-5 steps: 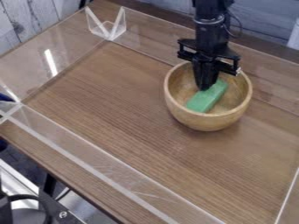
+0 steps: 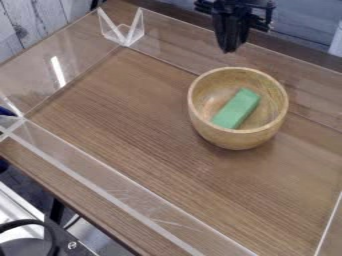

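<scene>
A round wooden bowl [image 2: 205, 110] sits on the wooden table, right of centre. Inside it lies a green block [image 2: 238, 109], set diagonally. My black gripper [image 2: 233, 44] is above and behind the bowl at the top edge of the view, clear of both bowl and block. Its fingertips point down; how far apart they are is too small to tell, and nothing shows held beneath them.
A clear plastic V-shaped piece [image 2: 122, 28] stands at the back left. Clear plastic edging runs along the left, and a dark object [image 2: 20, 232] is at the lower left corner. The table's front and middle are clear.
My gripper has risen up and back out of the bowl, away from the green block, which stays in the bowl.
</scene>
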